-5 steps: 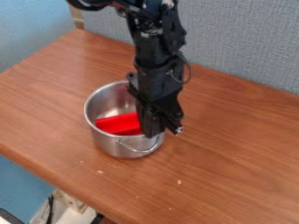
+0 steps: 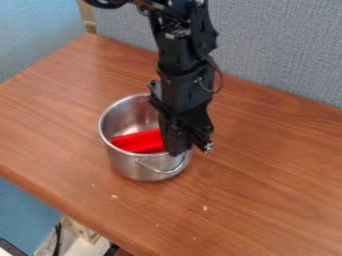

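A stainless steel pot (image 2: pixel 134 166) with a wire handle stands on the wooden table, holding a red object (image 2: pixel 138 141) that lies across its inside. My black gripper (image 2: pixel 181 145) points down at the pot's right side, its tip at or over the rim and partly in front of the red object's right end. Whether its fingers are open or shut is hard to see, and the contact with the red object is hidden.
The wooden table (image 2: pixel 267 200) is clear to the right and at the far left. A grey textured panel (image 2: pixel 281 50) stands behind it. The table's near-left edge drops to a blue surface.
The arm and gripper have shifted very slightly to the right. The pot and red object look nearly unchanged.
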